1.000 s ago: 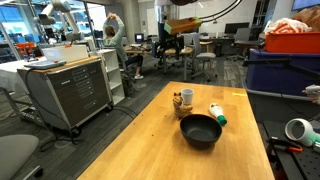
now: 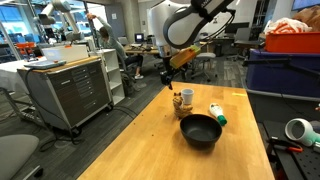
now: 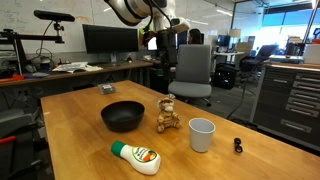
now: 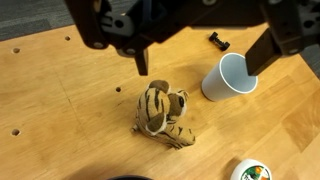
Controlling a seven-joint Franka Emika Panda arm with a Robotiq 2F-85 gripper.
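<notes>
A striped tiger plush toy point(image 3: 167, 114) sits on the wooden table, between a black bowl point(image 3: 123, 116) and a white cup point(image 3: 200, 135). In front of them lies a white bottle with a green cap and a coloured label point(image 3: 139, 158). My gripper is open and hangs above the table, with nothing between its fingers. From the wrist view, the plush point(image 4: 160, 112) is below the left finger and the cup point(image 4: 229, 77) near the right one. Only the bowl's rim point(image 4: 125, 178) and one end of the bottle point(image 4: 251, 170) show there.
A small black object point(image 3: 238, 145) lies to the right of the cup. Bare wood point(image 2: 130, 145) stretches over the table's near left part. A grey office chair point(image 3: 190, 68) and a drawer cabinet point(image 3: 292, 98) stand beyond the table.
In exterior view 1 my arm has come down and shifted slightly, bringing the gripper lower, nearer the plush and cup. The objects on the table have not moved.
</notes>
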